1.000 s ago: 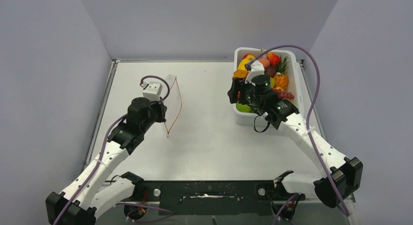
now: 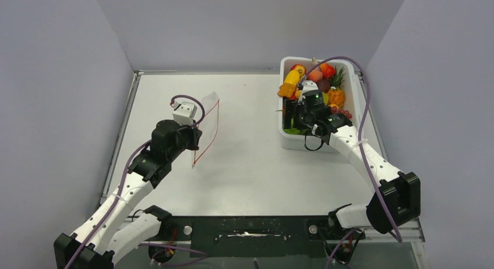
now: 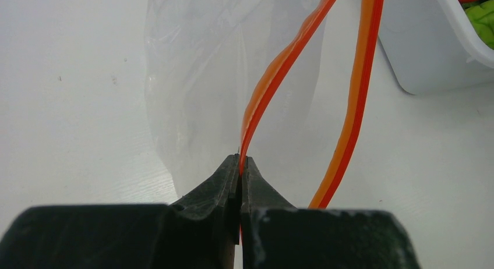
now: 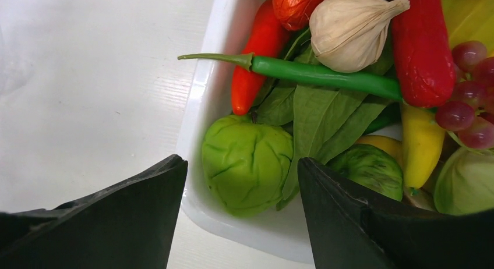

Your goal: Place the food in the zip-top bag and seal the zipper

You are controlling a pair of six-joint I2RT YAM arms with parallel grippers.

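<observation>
My left gripper is shut on one orange-red zipper edge of the clear zip top bag [image 3: 198, 77]; the mouth gapes between its two zipper strips. From above, the bag [image 2: 209, 129] hangs off the left gripper over the table's left part. The right gripper is over the near left corner of the white food bin [image 4: 195, 114], its fingers apart. Between and beyond those fingers sits a round green cabbage-like vegetable [image 4: 247, 164], not visibly gripped. A green chili [image 4: 326, 75] lies across the bin's left rim.
Around the cabbage lie garlic [image 4: 349, 33], red peppers [image 4: 422, 48], grapes [image 4: 472, 100] and green leaves [image 4: 317, 114]. Bare table [image 2: 250, 164] spreads between the bag and the bin.
Over the bin, my right gripper shifted a little right. The left gripper and the bag moved slightly, with the bag's mouth now showing wider from above.
</observation>
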